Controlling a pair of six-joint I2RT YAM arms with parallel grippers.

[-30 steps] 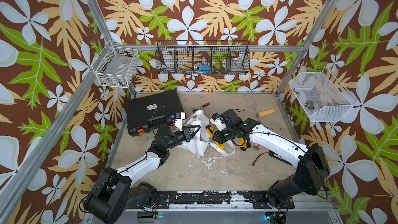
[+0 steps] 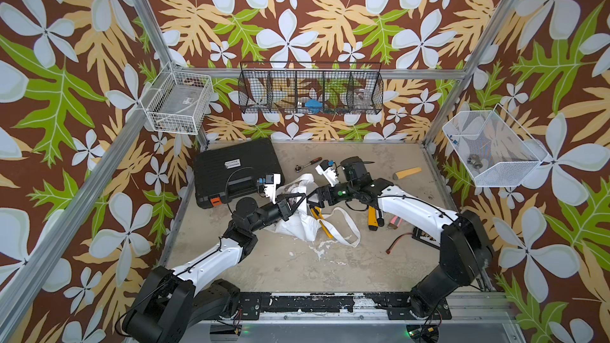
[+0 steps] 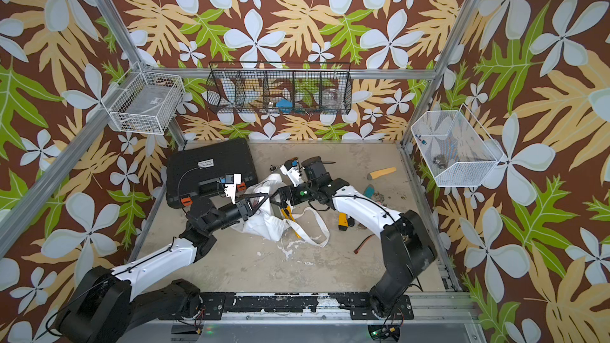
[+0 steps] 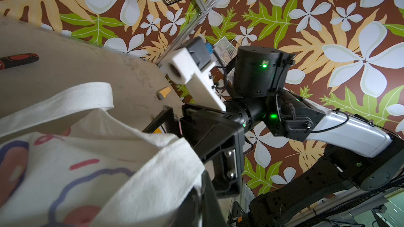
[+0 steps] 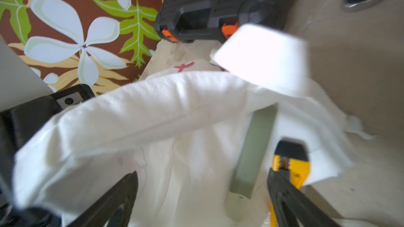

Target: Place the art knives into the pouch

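Observation:
The white pouch point(image 5: 189, 100) gapes open in the right wrist view, its rim raised on one side. My left gripper is shut on a corner of the pouch's cloth. Beside it, my right gripper point(image 2: 314, 202) is open at the pouch's mouth, its fingers point(image 5: 120, 197) wide apart with nothing held. The yellow-and-black art knife point(image 5: 298, 170) lies at the right side of the mouth, partly hidden behind my right finger. From above, the knife point(image 2: 324, 223) slants out past the pouch's right edge; its upper end is covered by my right arm.
A greenish flat strip point(image 5: 252, 151) shows against the white cloth. A black case point(image 2: 232, 168) stands behind left, a ratchet point(image 2: 308, 164) behind. Another yellow-handled tool point(image 2: 372, 218) lies to the right. The front of the table point(image 2: 286, 279) is clear.
A second ago the knife was in my right gripper, right of the pouch. It was carried left, against the pouch; now the gripper is open and a little higher, farther to the left.

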